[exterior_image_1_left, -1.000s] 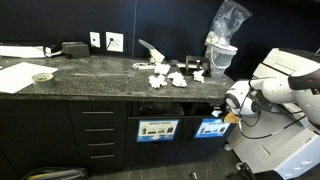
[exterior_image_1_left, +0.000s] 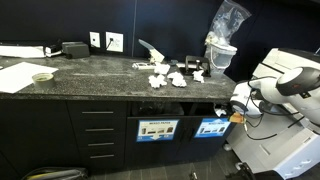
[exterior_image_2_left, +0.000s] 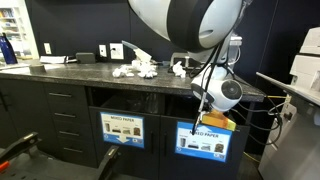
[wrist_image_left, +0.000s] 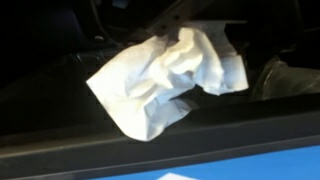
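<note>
A crumpled white paper (wrist_image_left: 150, 85) fills the middle of the wrist view, at the opening of a dark bin. My gripper is mostly lost in the dark just above the paper; its fingers are open, and whether they still touch the paper cannot be made out. The bin's front rim (wrist_image_left: 170, 140) runs below the paper. In exterior view 2, the white forearm end (exterior_image_2_left: 222, 92) reaches down at the right bin, whose blue-and-white label (exterior_image_2_left: 203, 142) faces forward. More crumpled white papers (exterior_image_1_left: 177, 79) lie on the dark countertop (exterior_image_1_left: 100, 80).
A second open bin with a mixed paper label (exterior_image_1_left: 157, 130) is on the left, next to drawers (exterior_image_1_left: 98, 130). On the counter stand a dark box (exterior_image_1_left: 75, 49), a roll of tape and a clear container (exterior_image_1_left: 220, 52). Cables hang around the arm at right.
The arm end has shifted only slightly at the right bin, and a little more white shows by it now. The papers on the counter have stayed put.
</note>
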